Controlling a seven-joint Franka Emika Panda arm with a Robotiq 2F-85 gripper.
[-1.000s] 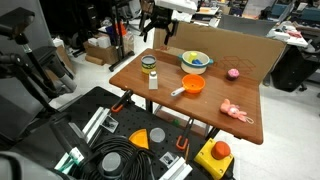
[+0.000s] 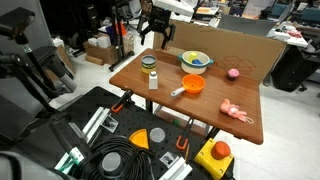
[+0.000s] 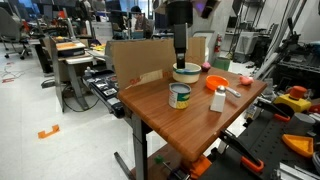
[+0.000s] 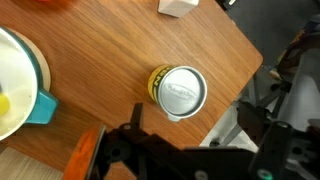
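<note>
My gripper [image 2: 154, 40] hangs above the back left part of the wooden table, its fingers spread and nothing between them. A can [image 2: 149, 64] with a pale lid and a yellowish label stands upright on the table, lower than the fingers and apart from them. Seen from above in the wrist view, the can [image 4: 179, 92] lies ahead of the gap between the dark fingers. A white bottle [image 2: 153, 82] stands a little in front of the can. To its right are an orange bowl [image 2: 193, 84] and a pale pot [image 2: 195, 64] with yellow and blue things inside.
A pink toy [image 2: 235, 111] and a reddish round object [image 2: 233, 73] rest on the table's right side. A cardboard panel [image 2: 238, 48] borders the back. Bare wood [image 2: 215, 107] shows around the toy. Cables and tools crowd the area in front.
My gripper has shifted slightly above the back left of the table. The can, bottle, bowls and toy have stayed in place.
</note>
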